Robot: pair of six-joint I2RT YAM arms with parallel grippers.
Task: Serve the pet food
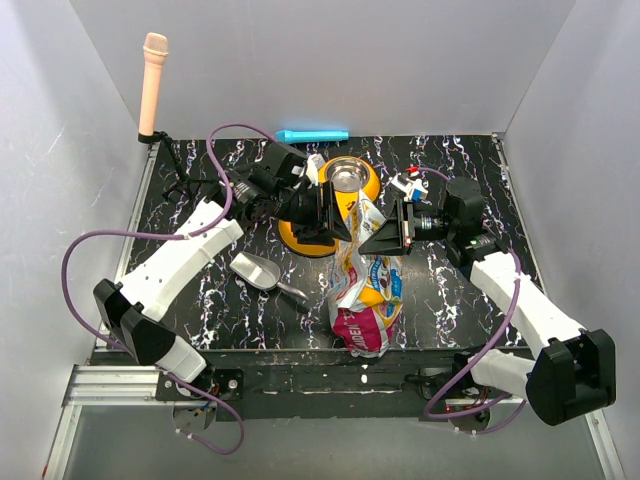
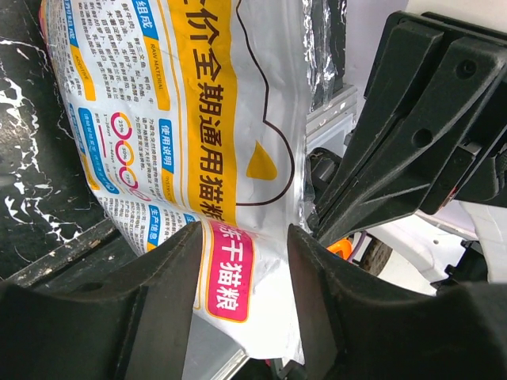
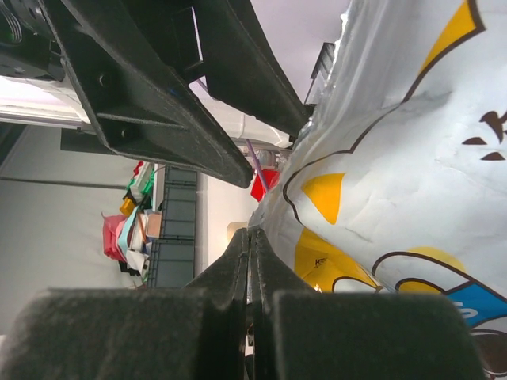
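Observation:
A white pet food bag (image 1: 365, 295) with yellow, blue and magenta print stands near the table's front edge. My left gripper (image 1: 340, 230) is at the left of its upper part. In the left wrist view, the fingers (image 2: 162, 277) are apart, with the printed bag (image 2: 261, 103) in front of them. From the right, my right gripper (image 1: 368, 250) reaches to the bag's upper edge. Its fingertips (image 3: 245, 245) are together against that edge in the right wrist view; whether thin film lies between them I cannot tell. A double yellow bowl stand (image 1: 372, 180) with metal bowls sits behind, partly covered by the left gripper.
A clear scoop (image 1: 256, 270) with a dark handle (image 1: 292, 297) lies left of the bag. At the back are a blue stick-like object (image 1: 312, 136) and a peach microphone-shaped object (image 1: 152, 75) on a black stand. Bare tabletop shows right of the bag.

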